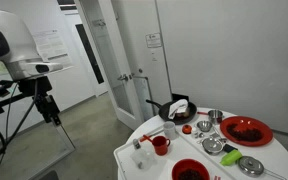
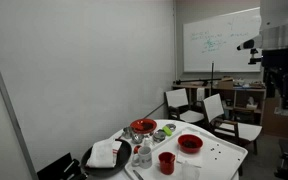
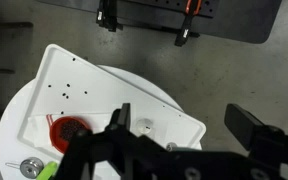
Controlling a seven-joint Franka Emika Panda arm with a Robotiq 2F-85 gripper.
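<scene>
In the wrist view my gripper is open, with its dark fingers spread apart and nothing held between them. It hangs high, away from the table at the left of the first exterior view and at the right of the second. A white tray [image 3: 84, 80] lies below, partly hidden by the gripper. At its left side sits a red bowl [image 3: 70, 132] with dark contents. A red mug [image 1: 161, 146] stands near the bowl. Beyond them, a larger red dish [image 1: 246, 130] also holds something dark.
A dark pan [image 2: 99, 167] with a white cloth [image 2: 104, 153] stands by the wall. A metal pot [image 1: 215, 116], a small red round item [image 1: 186, 129] and a green object [image 1: 250, 166] crowd the table. Chairs [image 2: 224, 115] stand behind. Open floor [image 3: 219, 75] lies beside the table.
</scene>
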